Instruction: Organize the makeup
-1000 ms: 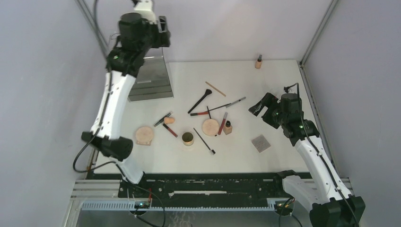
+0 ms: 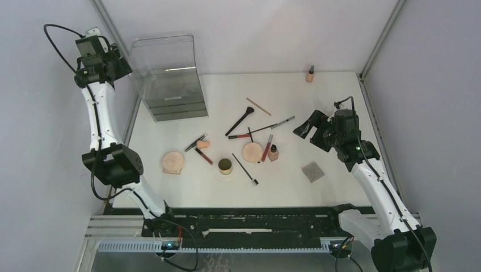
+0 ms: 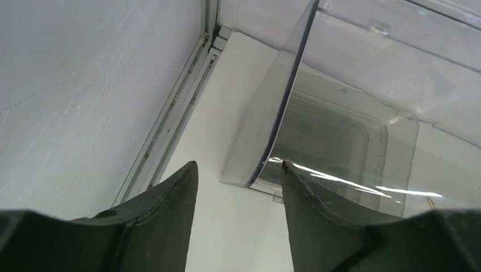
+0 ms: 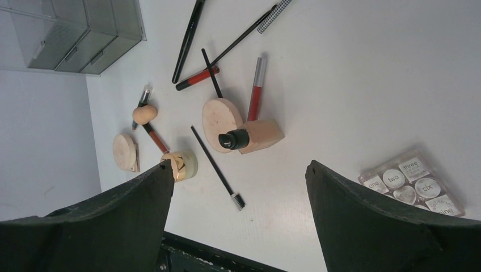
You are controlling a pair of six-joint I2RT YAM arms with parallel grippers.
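A clear acrylic organizer stands at the back left of the white table. My left gripper hangs just left of it, open, the organizer's clear side edge between its fingers. My right gripper is open over the right side. Loose makeup lies mid-table: a black brush, a compact, another compact, a foundation bottle, lip products, a jar, a sponge, a spoolie and a square palette. A second bottle stands at the back right.
Walls enclose the table on the left, back and right, with metal rails along them. The front edge is clear, and open table lies at the right and between the organizer and the back-right bottle.
My left arm has swung left and slightly down from over the organizer to beside its left side. The right gripper shifted slightly left. The makeup is unmoved.
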